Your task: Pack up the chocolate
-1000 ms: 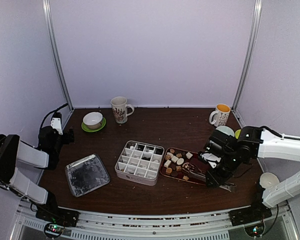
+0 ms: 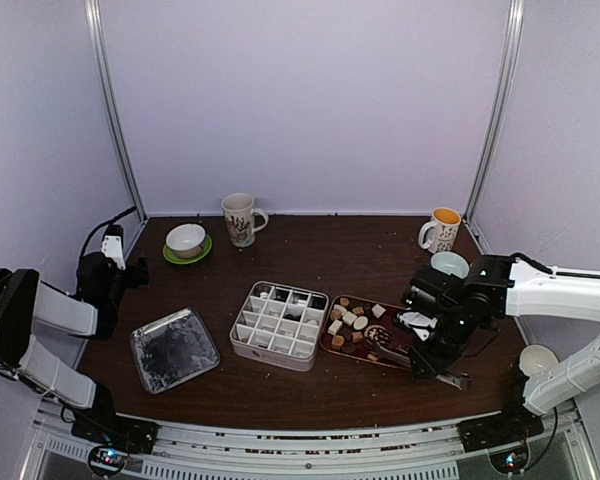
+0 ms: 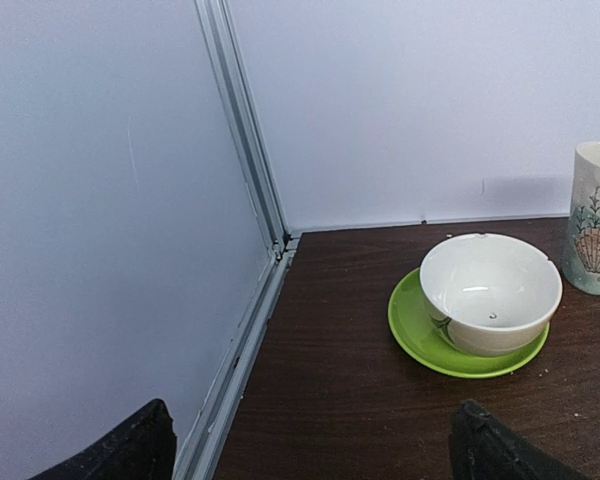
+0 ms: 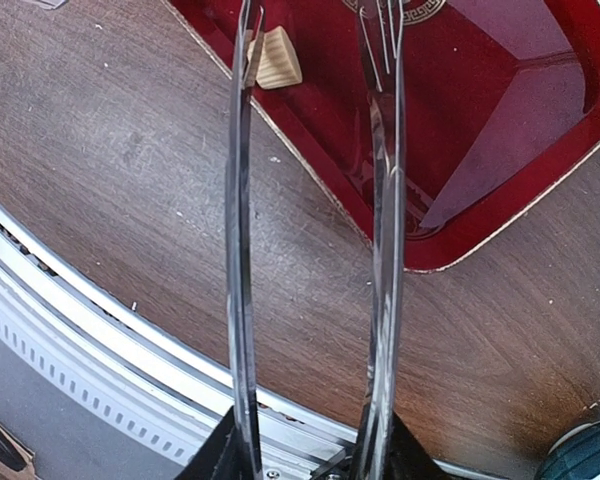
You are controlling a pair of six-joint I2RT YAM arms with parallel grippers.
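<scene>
A red tray holds assorted chocolates, right of a white compartment box. My right gripper reaches into it with tongs; in the right wrist view the tongs are part open, a tan chocolate piece at the left tip, inside the tray's rim. Whether it is gripped cannot be told, though the other tip stands apart from it. My left gripper is open at the far left, facing a white bowl on a green plate.
A metal lid lies front left. Two mugs stand at the back, a pale bowl behind the right arm. The back middle of the table is clear.
My right arm and tongs have shifted slightly within the tray area, toward the front of the table. The left arm has not moved.
</scene>
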